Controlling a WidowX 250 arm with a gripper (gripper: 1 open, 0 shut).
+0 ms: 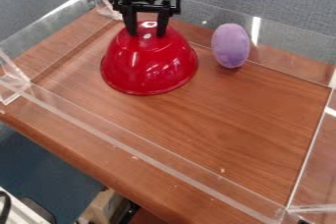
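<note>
A glossy red bowl (149, 67) sits upside down on the wooden surface toward the back left. My black gripper (147, 27) hangs from the top of the view directly over it, its fingers around the small pale top of the bowl. Whether the fingers are closed on it is hard to tell. A purple egg-shaped object (231, 45) stands to the right of the bowl, apart from it.
Clear low walls (197, 174) border the wooden surface (223, 130) on its sides. The middle and front right of the surface are empty. A grey backdrop is behind, and a dark gap with some hardware lies at the lower left.
</note>
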